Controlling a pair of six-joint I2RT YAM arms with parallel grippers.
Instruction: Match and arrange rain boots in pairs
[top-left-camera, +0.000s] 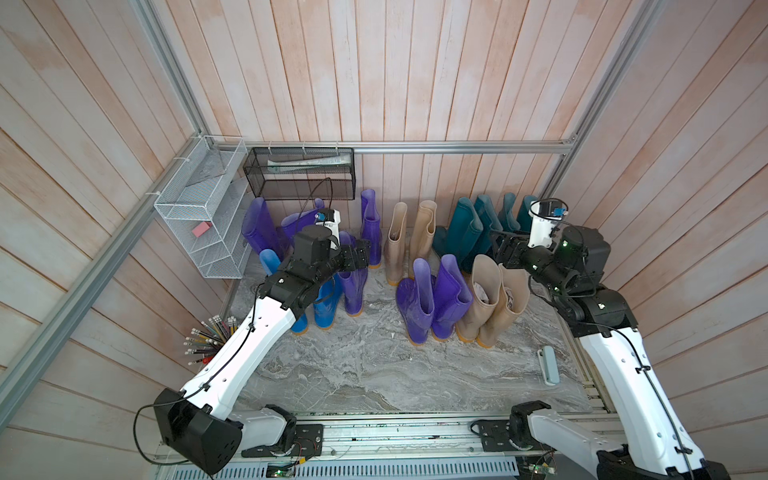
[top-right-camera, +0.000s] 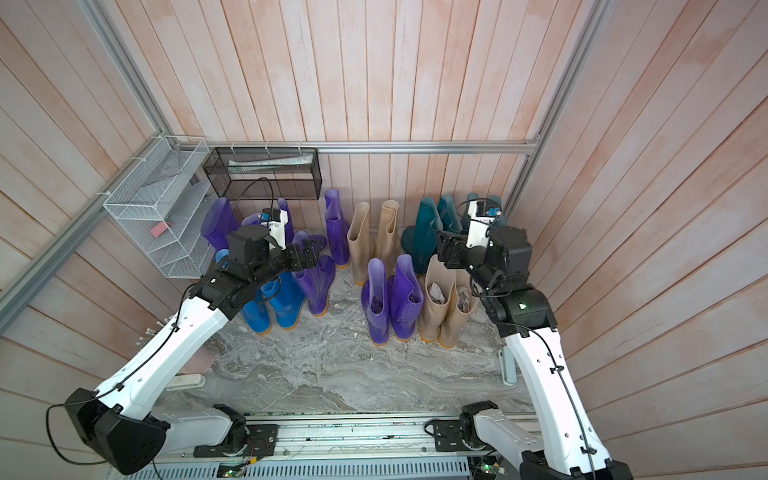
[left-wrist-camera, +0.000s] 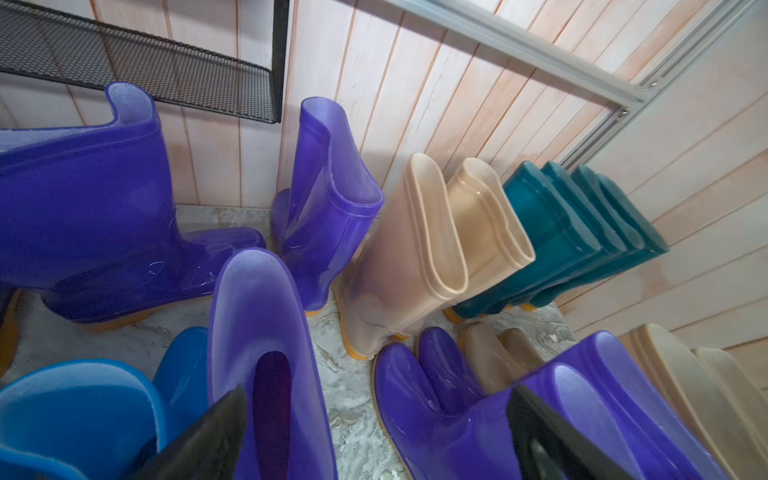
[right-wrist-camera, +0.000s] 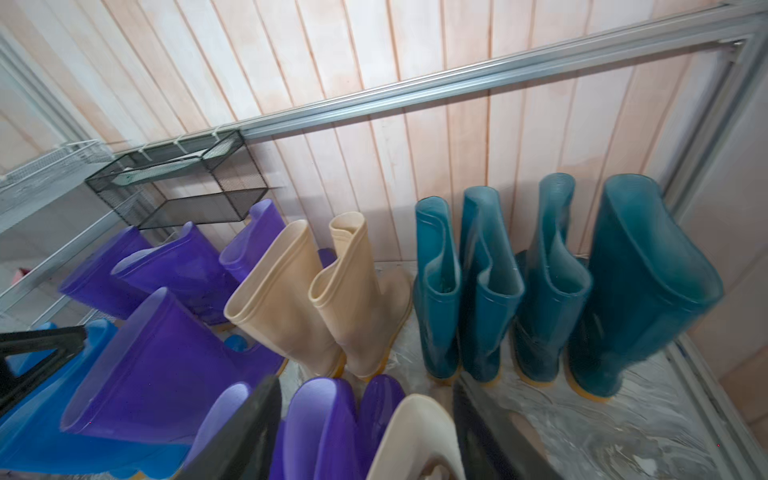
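Observation:
Purple boots, beige boots and teal boots stand along the back. A front row holds a purple pair and a beige pair. Blue boots stand at left beside a lone purple boot. My left gripper is open above that purple boot's top, near the blue boots. My right gripper is open above the front beige pair, facing the back row. Neither gripper has anything between its fingers.
A white wire rack and a black mesh basket hang on the walls at left and back. The front of the marble floor is clear except a pale object at right and a cup of pens and a pale object at left.

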